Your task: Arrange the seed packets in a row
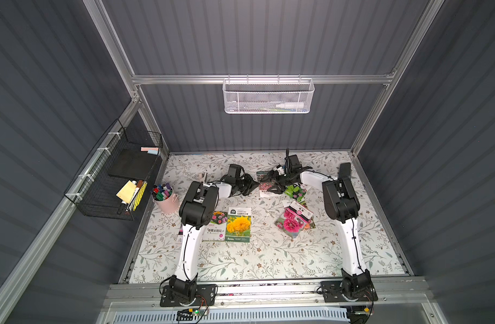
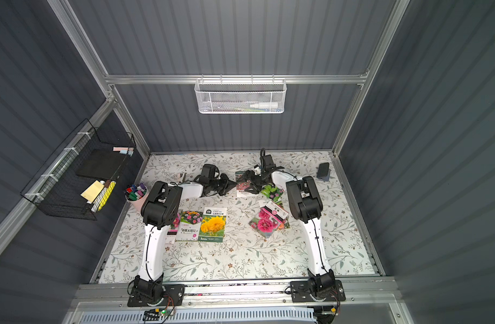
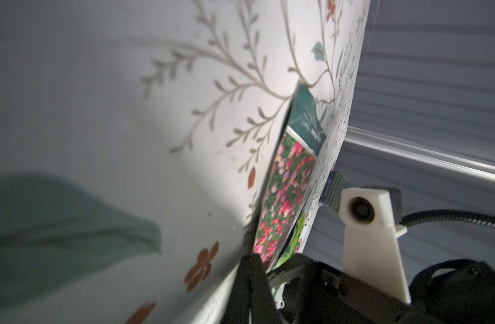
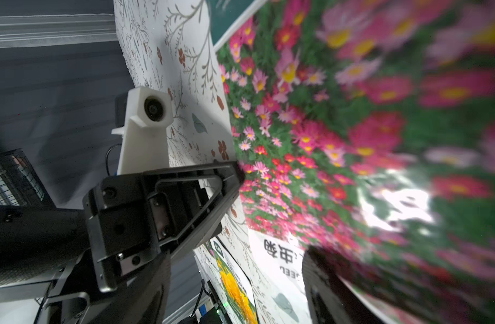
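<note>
A packet with pink and red daisies (image 1: 265,186) lies at the back middle between my two grippers, nearly straight. My left gripper is shut, with nothing showing between its fingers; its tip meets the packet's left edge in the right wrist view. My right gripper reaches over the packet's right part. Its fingers look apart, one over the packet (image 4: 366,135), but whether any packet is gripped is unclear. Along the front left run a yellow-flower packet (image 1: 238,224), a white mixed-flower packet (image 2: 189,225) and a pink packet (image 2: 172,232) partly behind the left arm.
Right of centre, a magenta-flower packet (image 1: 291,222) lies askew over another packet (image 1: 310,220). A green-leaf packet (image 1: 296,192) sits below the right gripper. A pink pen cup (image 1: 167,202) stands at the left edge, a thick black-and-grey block at the back right. Front-middle cloth is bare.
</note>
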